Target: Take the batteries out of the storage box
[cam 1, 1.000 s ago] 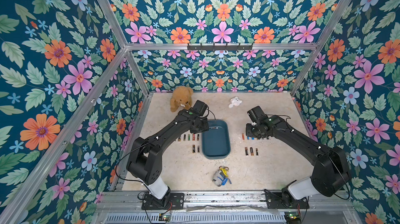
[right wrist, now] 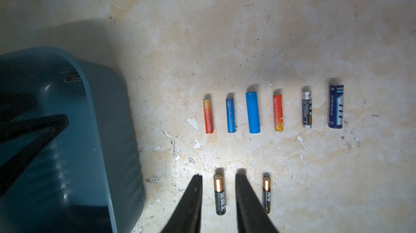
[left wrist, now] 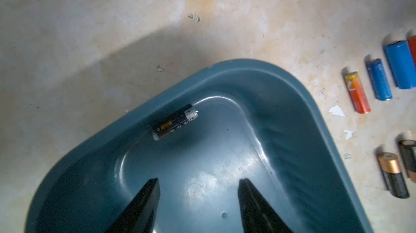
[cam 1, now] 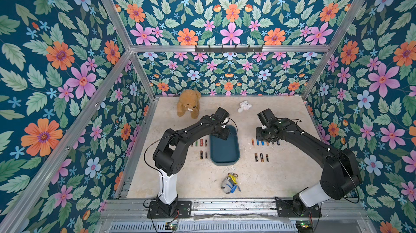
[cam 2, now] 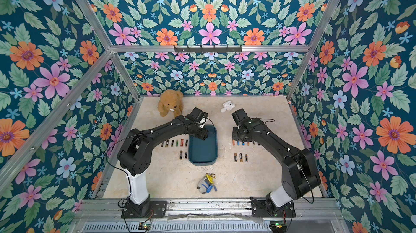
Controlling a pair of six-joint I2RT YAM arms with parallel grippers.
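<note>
The dark blue storage box (cam 1: 225,162) stands on the middle of the table. One black battery (left wrist: 175,121) lies inside it, along the wall at its far end. My left gripper is above the box with its fingers (left wrist: 145,202) wide apart and nothing between them; the battery lies ahead of the tips. Right of the box, my right gripper hovers over the table, its fingers (right wrist: 190,202) parted and empty. In its view a copper-topped battery (right wrist: 219,194) shows on the table between the fingers, and a similar one is mostly hidden behind a finger.
A row of batteries, including a thick blue one (right wrist: 253,112), lies right of the box. More batteries (cam 2: 181,155) lie left of it. A brown bear (cam 1: 189,103) and a white toy (cam 1: 244,106) sit at the back; a grey toy (cam 1: 230,183) lies in front. The front corners are clear.
My left gripper has moved right, from the box's left edge to over its far part. The right arm has shifted only slightly and stays beside the right-hand row.
</note>
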